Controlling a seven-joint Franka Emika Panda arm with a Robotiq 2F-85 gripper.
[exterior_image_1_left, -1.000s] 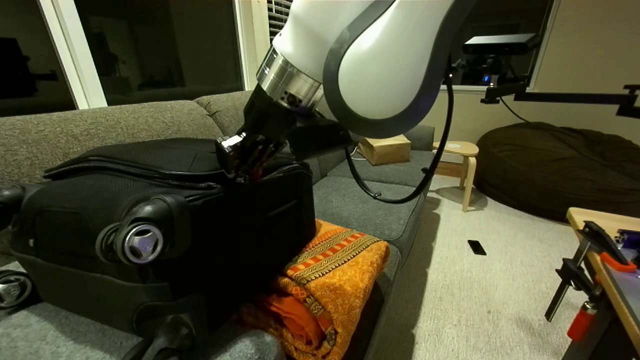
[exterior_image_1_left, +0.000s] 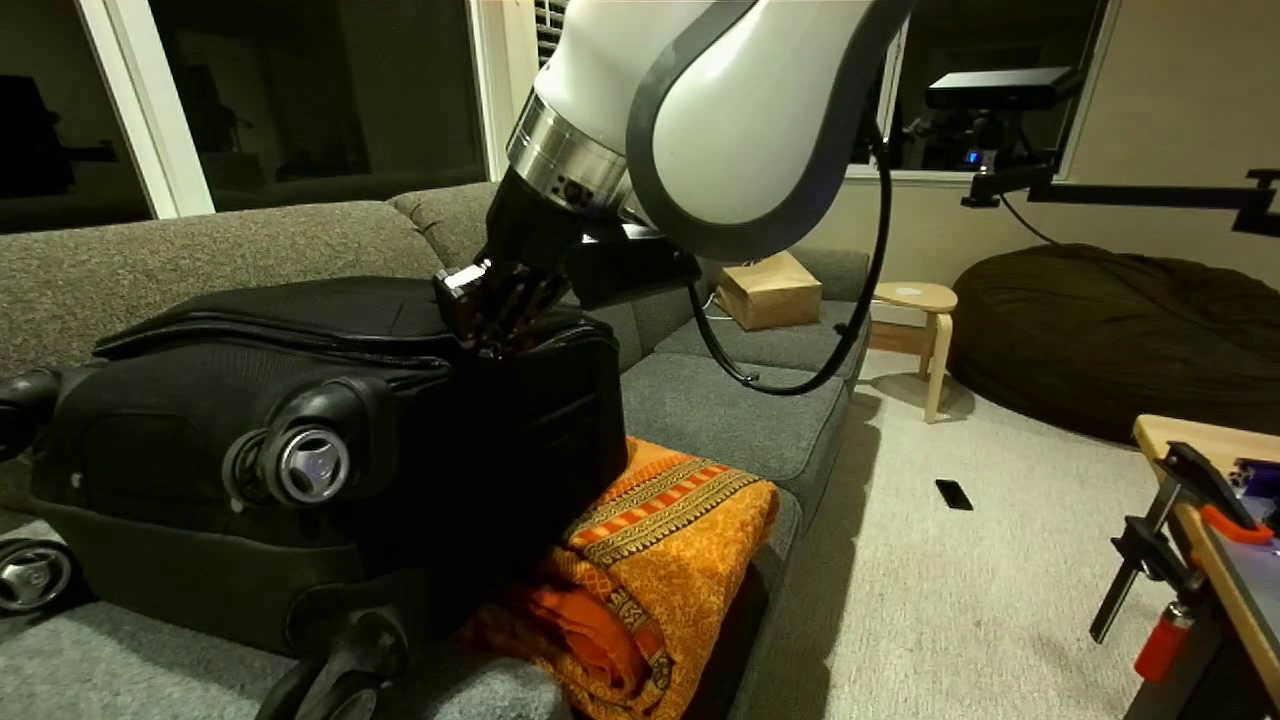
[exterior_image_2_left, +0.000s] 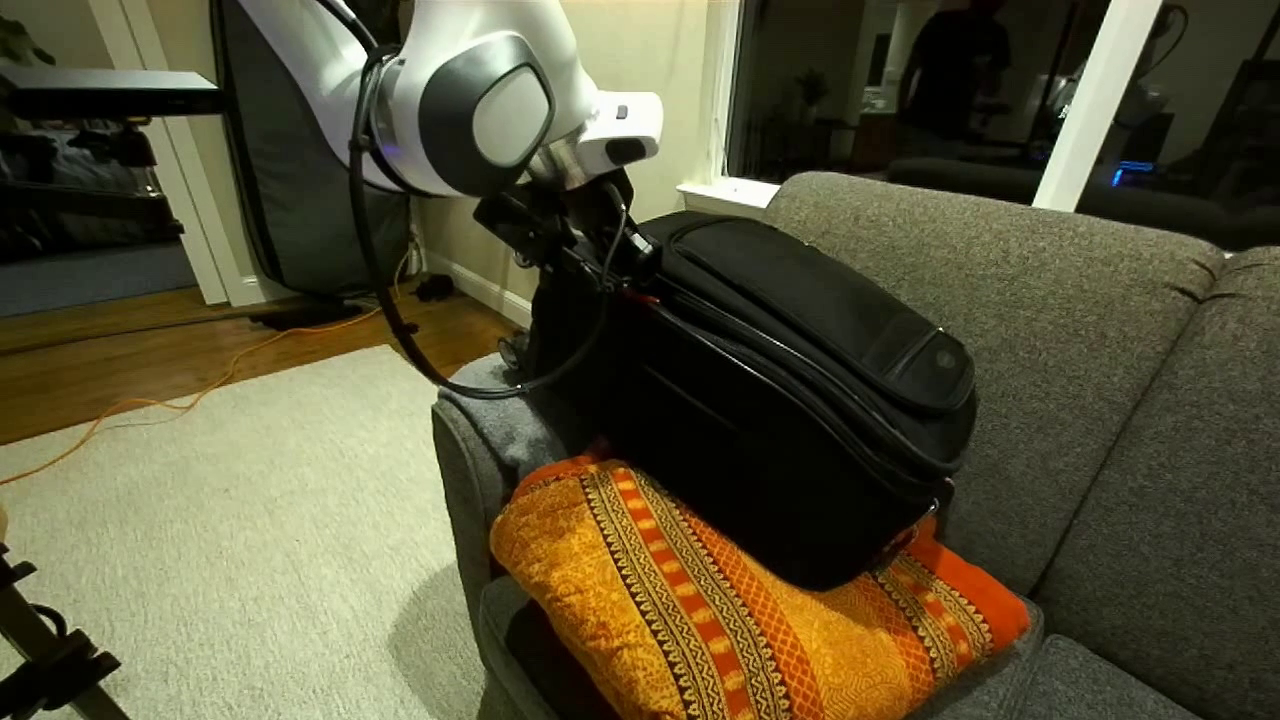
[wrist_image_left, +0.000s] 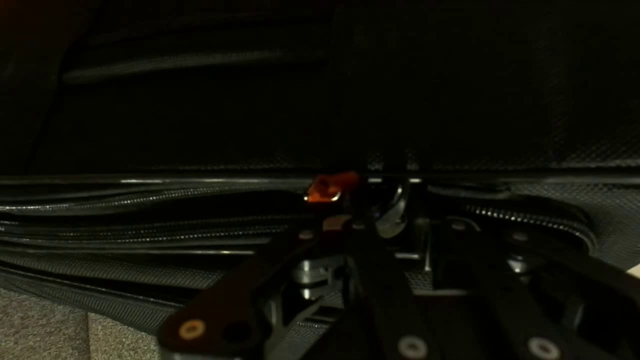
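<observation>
A black soft-sided suitcase (exterior_image_1_left: 228, 420) lies on its back on the couch, its wheels facing the near side in exterior view 1. My gripper (exterior_image_1_left: 486, 342) is tilted down at the zippered edge along the suitcase's top. In the wrist view the gripper is shut at the zipper seam, on what looks like a zipper pull (wrist_image_left: 393, 219), a curved metal piece mostly hidden among the dark fingers. A small orange-red tab (wrist_image_left: 327, 187) shows right by the fingertips. Exterior view 2 shows the gripper (exterior_image_2_left: 624, 276) near the suitcase's wheeled end.
Beneath part of the suitcase is a folded orange patterned blanket (exterior_image_1_left: 684, 528). The couch backrest (exterior_image_2_left: 1032, 324) rises behind it. A paper-brown box (exterior_image_1_left: 771, 292) sits farther along the seat. The arm's black cable (exterior_image_2_left: 360, 228) loops down near the suitcase.
In exterior view 1, the suitcase's near wheeled end has shifted slightly right and up. The arm's upper link has moved left, while the gripper stays nearly in place at the seam.
</observation>
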